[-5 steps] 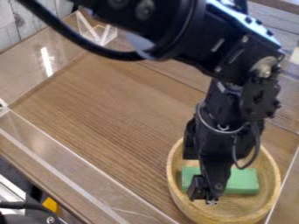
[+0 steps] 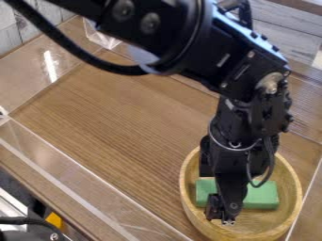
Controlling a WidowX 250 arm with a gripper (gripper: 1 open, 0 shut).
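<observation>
A black robot arm reaches down from the top of the camera view to the gripper (image 2: pixel 235 188), which is inside a round tan bowl (image 2: pixel 288 212) at the lower right. The gripper is open, its fingertips low over or beside a green block (image 2: pixel 257 195) lying in the bowl. The gripper partly hides the block, so contact between them is unclear.
The wooden floor of the tray (image 2: pixel 107 127) is clear to the left of the bowl. Clear plastic edges run along the lower left, and a pale wooden plank wall stands at the back right.
The arm has shifted slightly over the last second, mostly in its upper part. The gripper remains in the bowl over the green block, which looks unmoved.
</observation>
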